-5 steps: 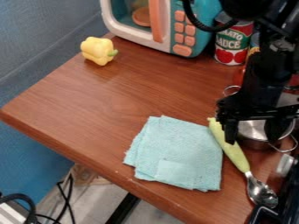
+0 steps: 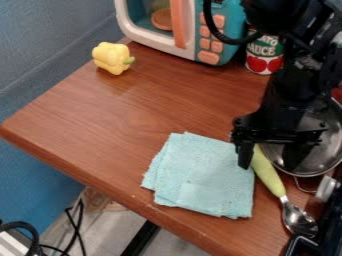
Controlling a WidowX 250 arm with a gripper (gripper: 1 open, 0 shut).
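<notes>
My black gripper (image 2: 251, 148) is low over the right side of the table, just above the right edge of a folded light-blue cloth (image 2: 201, 175) and the top of a yellow-green spoon handle (image 2: 266, 174). The spoon's metal bowl (image 2: 298, 220) points toward the near edge. A steel pot (image 2: 319, 157) sits behind the gripper, partly hidden by it. Whether the fingers are open or shut, or hold anything, is not clear.
A toy microwave (image 2: 178, 23) and a tomato can (image 2: 265, 57) stand at the back. A yellow pepper (image 2: 112, 58) lies at the back left. The table's left and middle (image 2: 120, 115) are bare except for the pepper and the cloth. Dark objects crowd the front right.
The arm has moved left and slightly forward, bringing the gripper closer to the cloth's edge. The can is a little less exposed behind it.
</notes>
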